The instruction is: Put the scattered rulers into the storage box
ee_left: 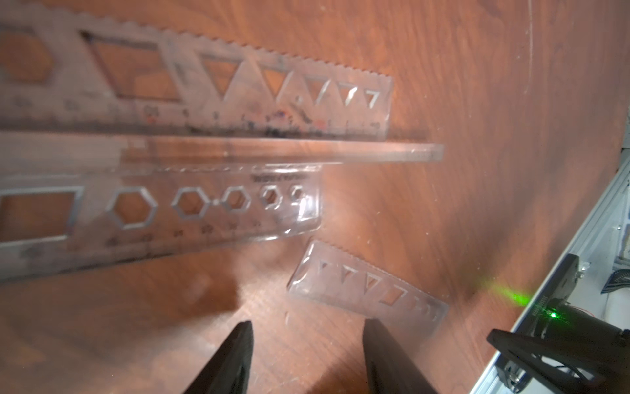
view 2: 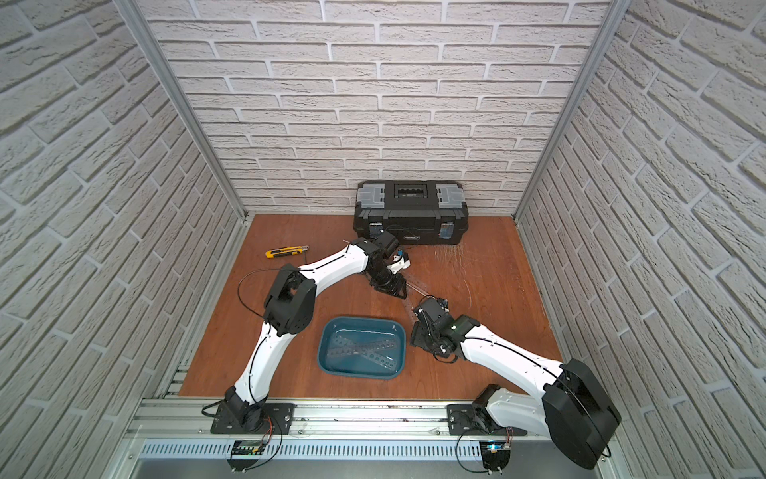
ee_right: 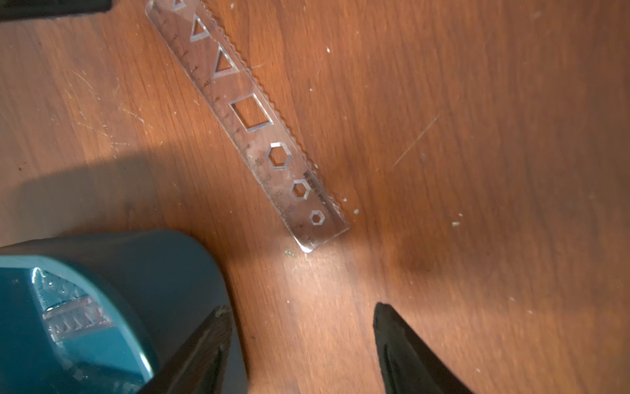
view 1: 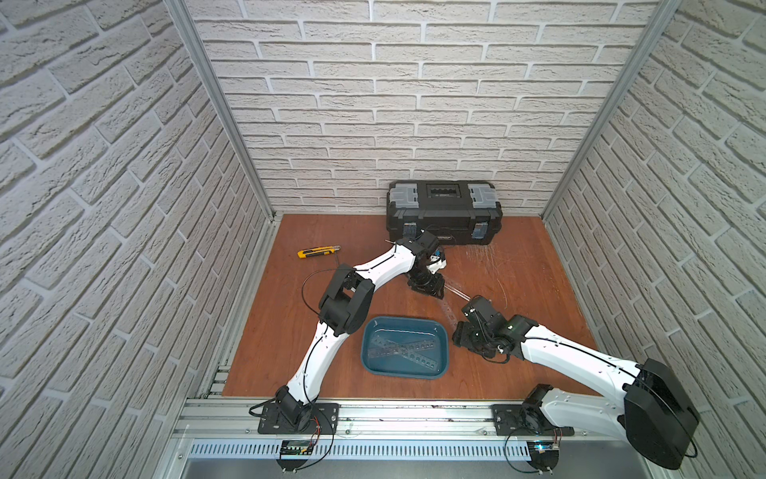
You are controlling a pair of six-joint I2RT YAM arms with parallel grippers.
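Clear plastic rulers lie scattered on the wooden table. In the left wrist view one long ruler [ee_left: 275,98] and a second ruler [ee_left: 157,210] lie side by side, and a further ruler [ee_left: 367,282] sits apart in front of my left gripper. That gripper is part open with nothing between its fingers. The blue storage box [view 1: 405,321] stands near the front, two crossed rulers [view 1: 403,349] inside. My right gripper is also part open and empty, just right of the box; a single ruler [ee_right: 262,131] lies slanted on the table ahead of it.
A black toolbox [view 1: 443,209] stands at the back. A yellow utility knife [view 1: 319,251] lies at the back left. The table's right side is largely clear, and both arms are close together near the middle.
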